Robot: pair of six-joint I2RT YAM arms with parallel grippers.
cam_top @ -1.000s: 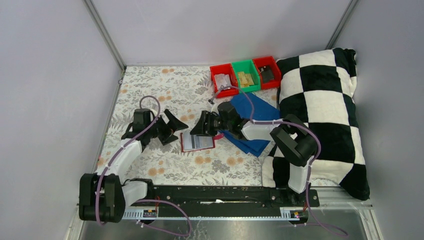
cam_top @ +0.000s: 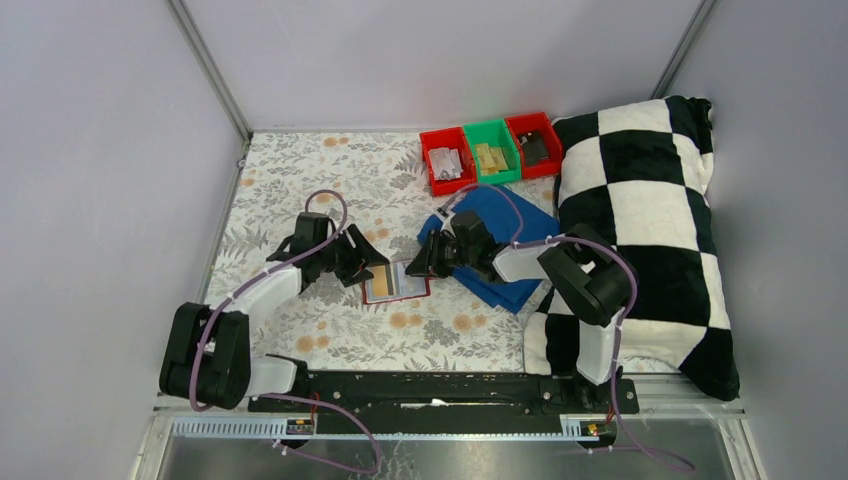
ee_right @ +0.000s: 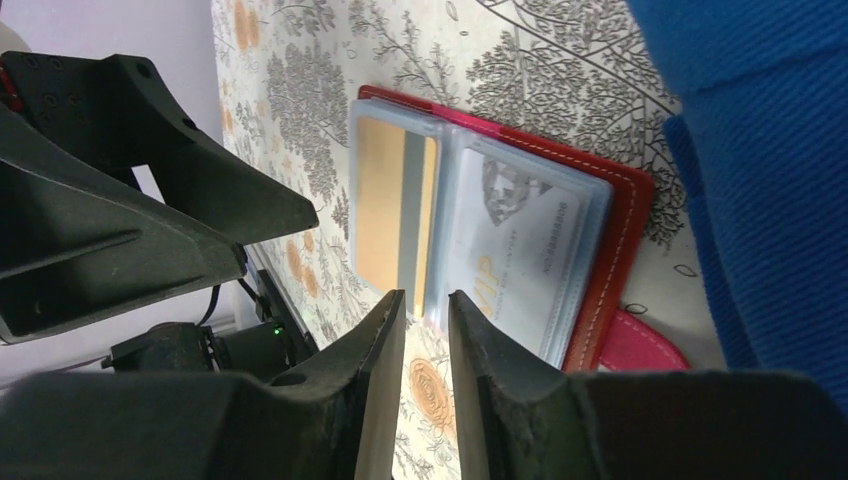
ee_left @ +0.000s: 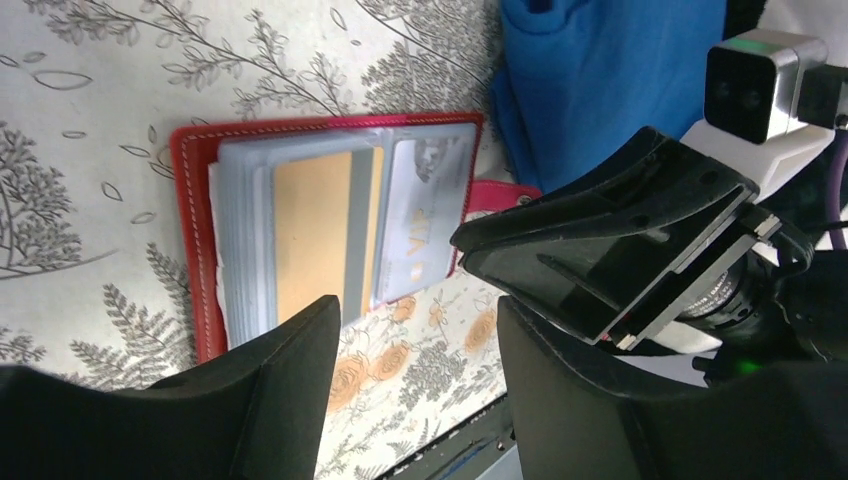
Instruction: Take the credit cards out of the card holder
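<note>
A red card holder [cam_top: 396, 299] lies spread on the patterned table, its clear sleeves facing up. In the left wrist view a tan card with a grey stripe [ee_left: 314, 235] shows in one sleeve, and a whitish card marked VIP [ee_left: 424, 205] in the other. My left gripper is over the holder's left side, its fingers apart with nothing between them. From the right, my right gripper hangs over the holder, its fingers parted by a narrow gap with nothing in it. The two grippers are close together.
At the back stand a red bin [cam_top: 437, 140], a green bin [cam_top: 470, 130] and another red bin [cam_top: 556, 165], each with contents. Blue cloth [cam_top: 520, 225] lies under the right arm, a checkered cushion [cam_top: 640, 200] farther right. The table's left back is free.
My left gripper has moved right to the holder. My right gripper shifted right, uncovering more of it. A tan card now shows where the left sleeve looked pale one second ago.
</note>
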